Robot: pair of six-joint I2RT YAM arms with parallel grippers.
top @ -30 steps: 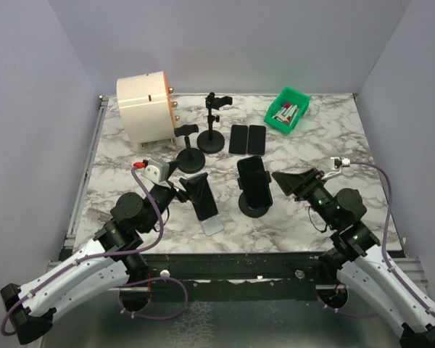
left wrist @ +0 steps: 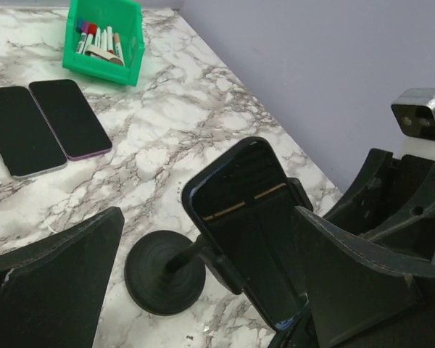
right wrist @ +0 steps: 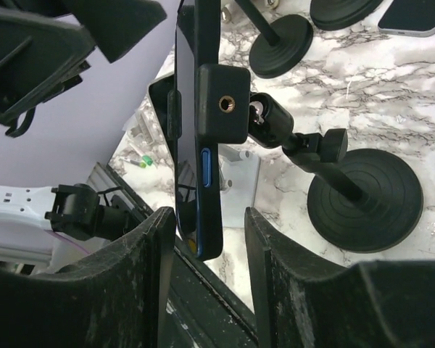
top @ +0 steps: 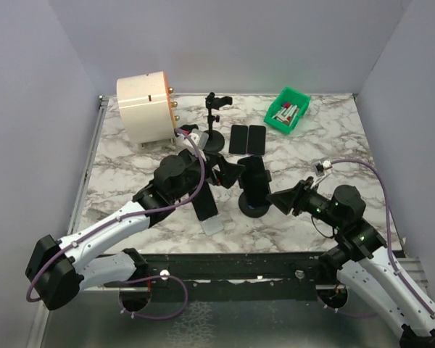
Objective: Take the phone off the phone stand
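The phone (top: 255, 181) (left wrist: 243, 225) (right wrist: 196, 181) stands tilted in a black clamp holder (right wrist: 225, 101) on a round-based stand (left wrist: 164, 279) (right wrist: 366, 199). My left gripper (top: 228, 170) is open at the upper left of the phone, which shows beyond its fingers in the left wrist view. My right gripper (top: 283, 199) is at the phone's lower right side, its two fingers apart on either side of the phone's lower end in the right wrist view. Whether they touch it I cannot tell.
Two phones (top: 246, 140) lie flat behind the stand, a green bin of markers (top: 297, 98) at back right. Two other stands (top: 212, 141) and a white drum (top: 141, 109) are at back left. Another phone (top: 201, 203) lies left of the stand.
My left gripper has moved up and right toward the top of the phone in the stand. My right gripper has shifted slightly down toward the phone's lower part.
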